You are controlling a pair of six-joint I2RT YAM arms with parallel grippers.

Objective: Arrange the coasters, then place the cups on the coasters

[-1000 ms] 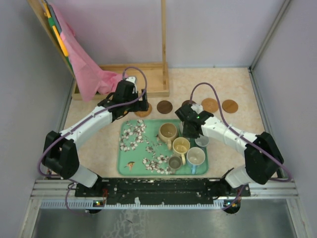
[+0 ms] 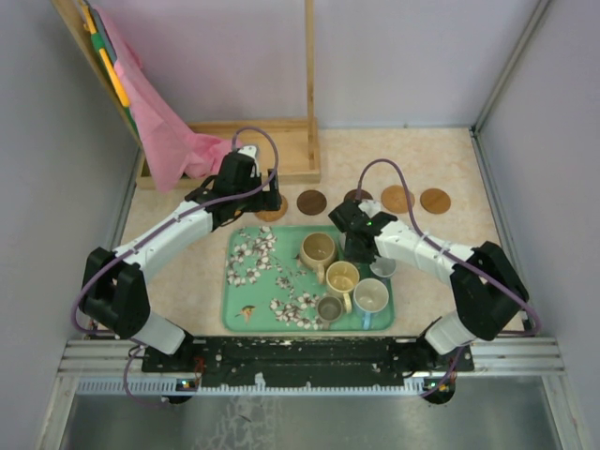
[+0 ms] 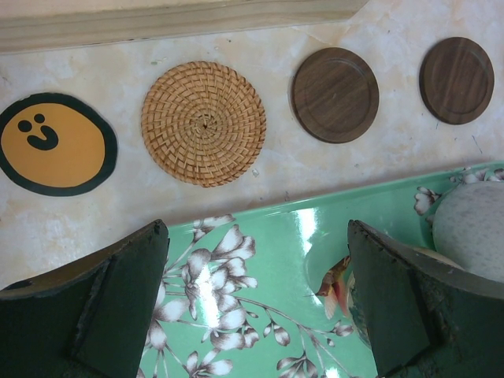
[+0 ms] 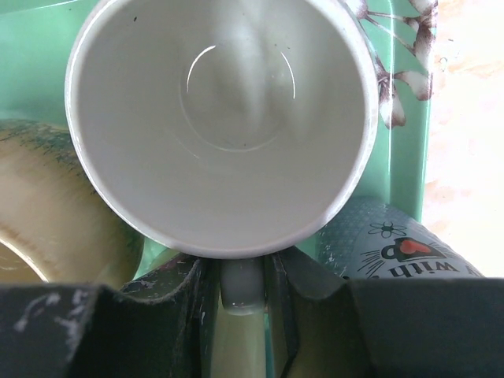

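Note:
In the right wrist view a white cup (image 4: 220, 94) fills the middle, its handle (image 4: 242, 287) between my right gripper's fingers, which stand part closed around it; whether they grip it I cannot tell. My right gripper (image 2: 356, 246) is over the right back of the green tray (image 2: 246, 309). My left gripper hangs open over the tray's back left, with a woven coaster (image 3: 203, 124) and dark coasters (image 3: 335, 94) ahead of it.
Several cups, among them a tan mug (image 2: 317, 249) and a grey cup (image 2: 330, 309), crowd the tray's right half. Wooden coasters (image 2: 435, 201) line the back. A wooden rack with pink cloth (image 2: 159, 131) stands at the back left.
The right arm has shifted slightly down over the cups at the tray's right back. The left arm and the cups look unmoved.

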